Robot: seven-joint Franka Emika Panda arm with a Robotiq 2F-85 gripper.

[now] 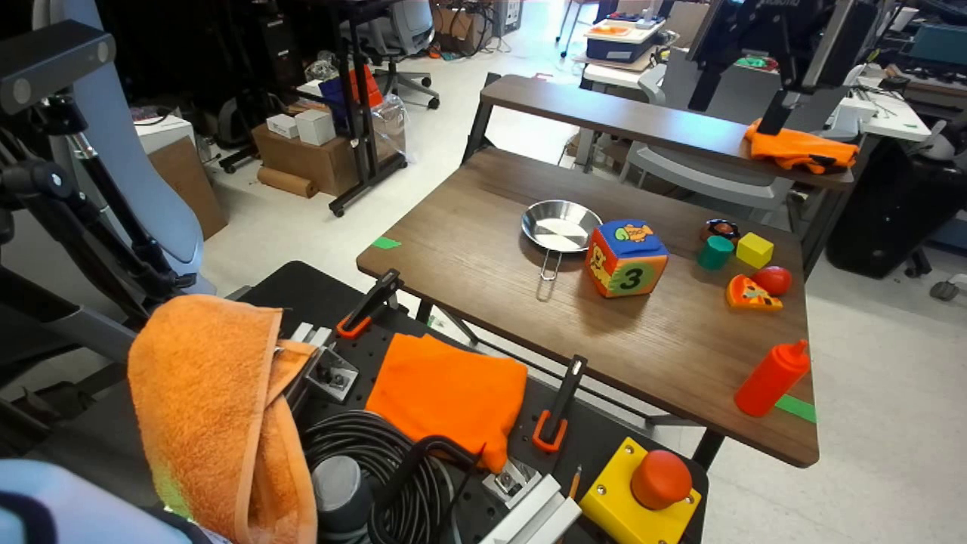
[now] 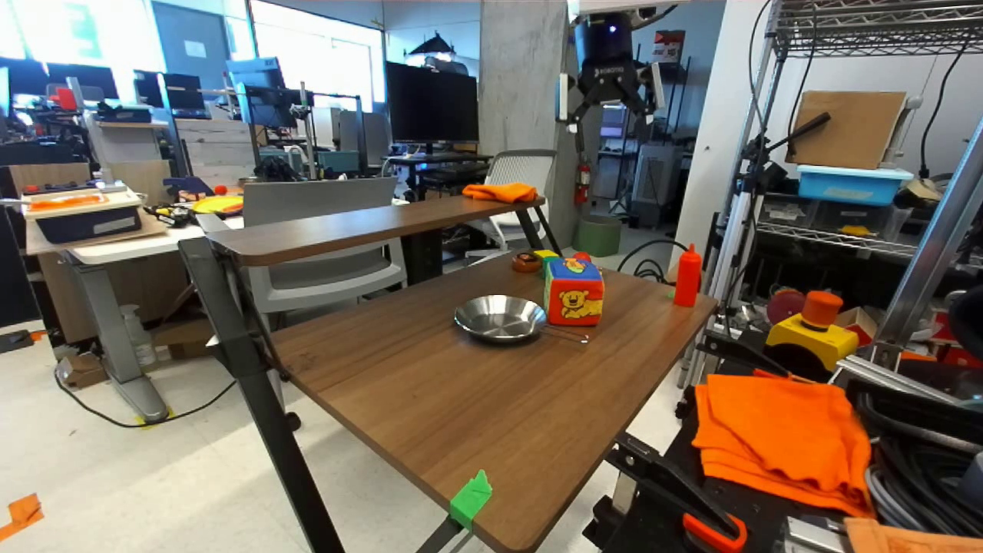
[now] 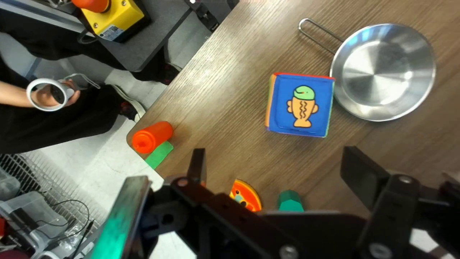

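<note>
High above the far right of the table, my gripper (image 1: 739, 107) is open with nothing between its fingers. In the wrist view its two fingers (image 3: 198, 166) stand wide apart over the wood. A soft picture cube (image 3: 300, 105) rests close beside a shiny metal pan (image 3: 383, 71), whose handle points toward the table's near edge. Grouped at the right side are a teal block (image 1: 715, 253), a yellow cube (image 1: 754, 250), a red round toy (image 1: 773, 280), a pizza slice toy (image 1: 752, 294) and a small dark-and-red item (image 1: 721, 230). A red squeeze bottle (image 1: 770, 379) stands upright at the near right corner.
A raised shelf (image 1: 625, 118) runs along the table's back, with an orange cloth (image 1: 798, 148) on its right end. The left part of the tabletop (image 2: 387, 369) is bare. A person's hand (image 3: 54, 95) holding a white ring-shaped device shows beyond the table.
</note>
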